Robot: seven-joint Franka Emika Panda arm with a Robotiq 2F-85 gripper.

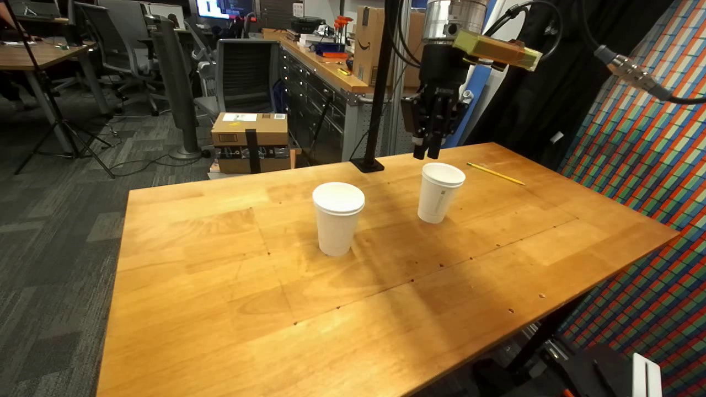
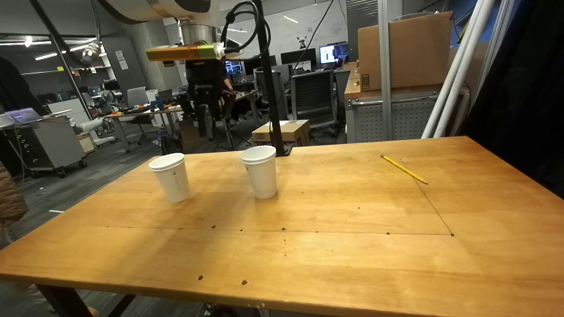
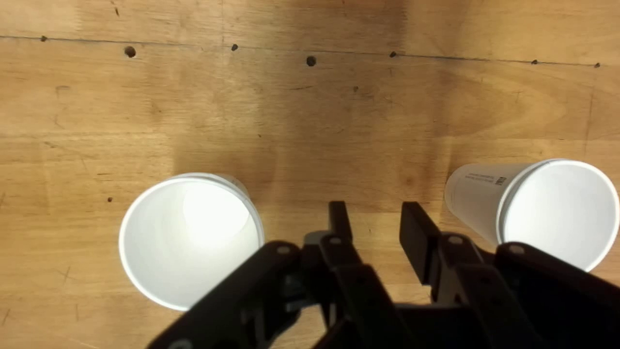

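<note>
Two white paper cups stand upright and apart on the wooden table. In exterior view 1, one cup [image 1: 336, 228] is left of centre and the other cup [image 1: 435, 200] is to the right, farther back. Looking down inside from the wrist view, I see a left cup [image 3: 186, 250] and a right cup [image 3: 558, 212] with small print on its side. My gripper is open and empty, pointing down above cup height. Its fingertips appear between the two cups in the wrist view.
A yellow pencil [image 2: 404, 169] lies on the table [image 2: 328, 264], well apart from the cups. A black upright post [image 1: 377, 99] rises at the table's edge close to the arm. Much of the tabletop is bare.
</note>
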